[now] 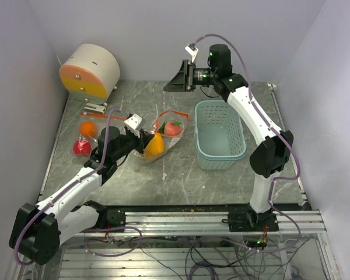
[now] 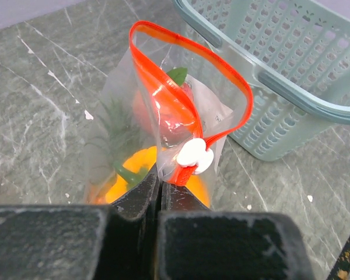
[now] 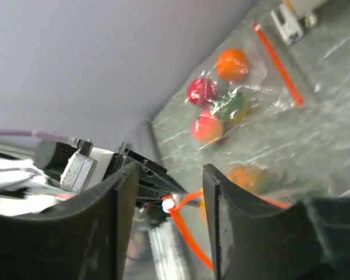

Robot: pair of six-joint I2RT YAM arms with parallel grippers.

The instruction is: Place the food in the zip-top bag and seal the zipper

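The zip top bag (image 2: 114, 111) stands open with its orange zipper rim and white slider (image 2: 194, 154), holding a yellow pepper (image 1: 154, 146) and a red fruit with a green leaf (image 1: 172, 128). My left gripper (image 1: 142, 143) is shut on the bag at the slider end of the rim; its fingertips sit just below the slider in the left wrist view. My right gripper (image 1: 176, 84) is raised above and behind the bag, apart from it, its fingers spread part open with nothing seen held.
A pale green basket (image 1: 220, 157) stands right of the bag. A second bag with several fruits (image 3: 232, 64) lies at the left. A cream and yellow container (image 1: 87, 73) is at the back left. Bare table lies in front.
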